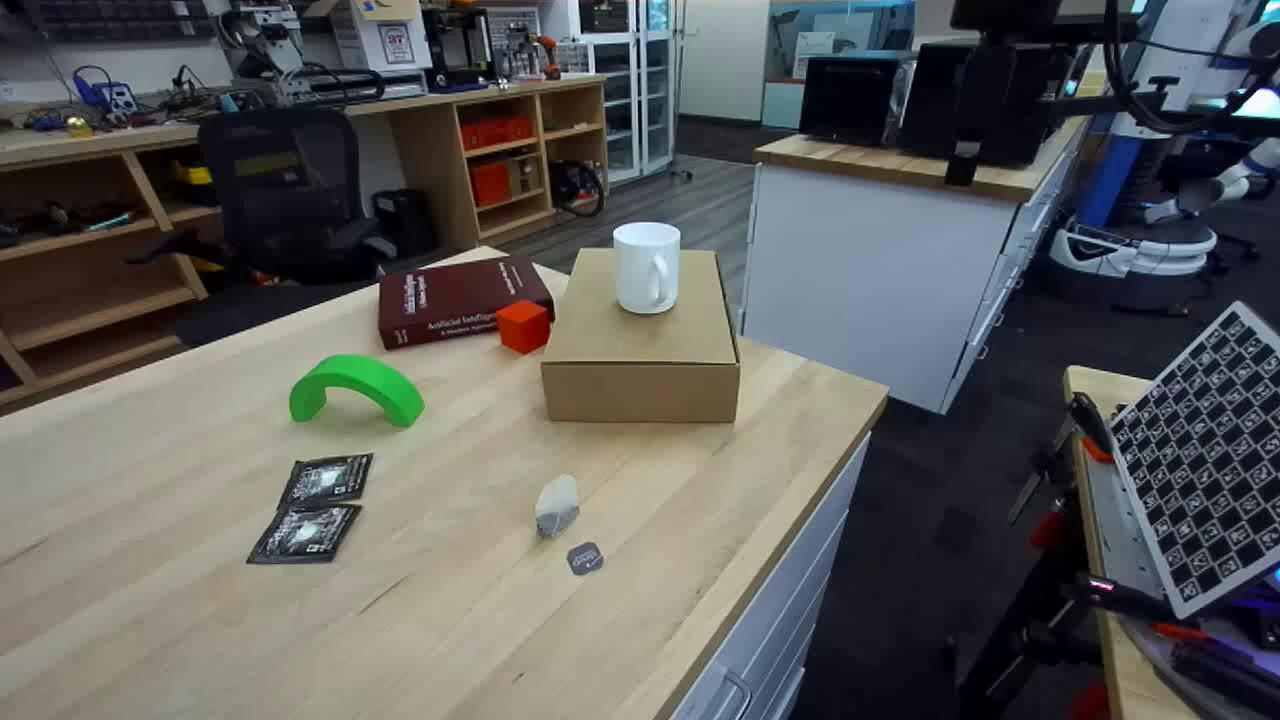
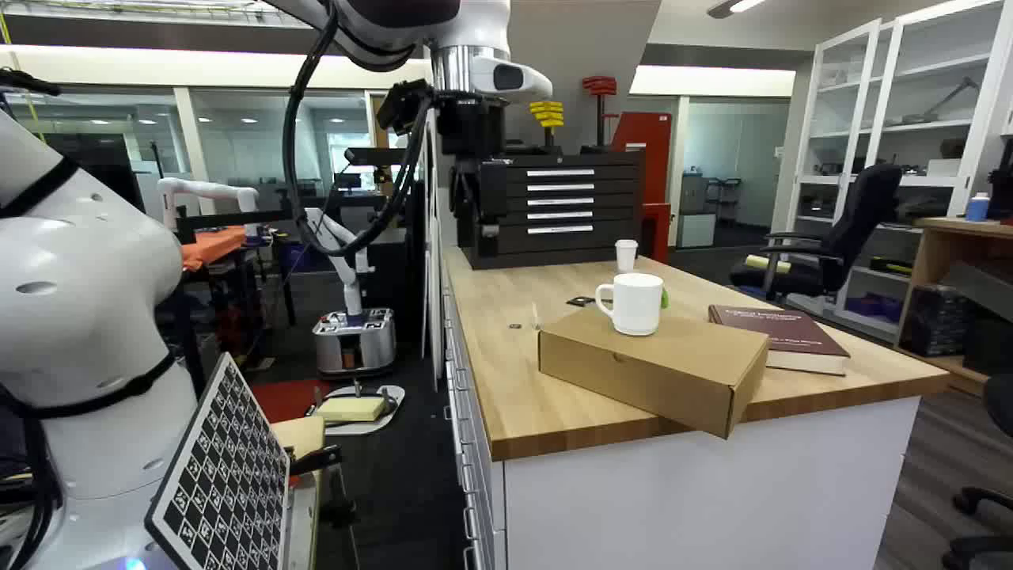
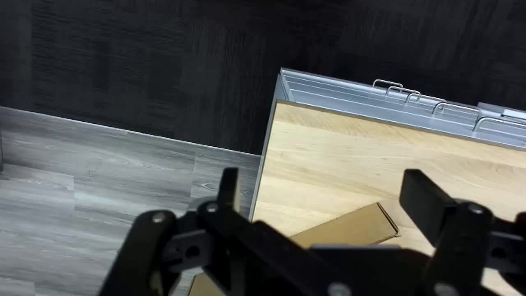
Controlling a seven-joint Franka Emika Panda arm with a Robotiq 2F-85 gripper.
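My gripper is open, its two fingers (image 3: 423, 203) wide apart with nothing held between them. It hangs well above the tabletop, pointing down; the second exterior view shows the gripper (image 2: 475, 223) to the left of the cardboard box (image 2: 655, 366). On that closed box stands a white mug (image 1: 645, 270), upright. A tea bag (image 1: 557, 506) lies on the wood in front of the box, its dark tag (image 1: 584, 558) close by. Two black sachets (image 1: 324, 480) rest farther left. In the wrist view, my gripper's body hides much of the box (image 3: 352, 227).
A green arch (image 1: 356, 386), an orange cube (image 1: 523, 325) and a dark red book (image 1: 462, 298) share the table (image 1: 480, 636). A white cup (image 2: 626, 256) stands toward the black tool chest (image 2: 560, 204). Bare wood fills the front left of the table.
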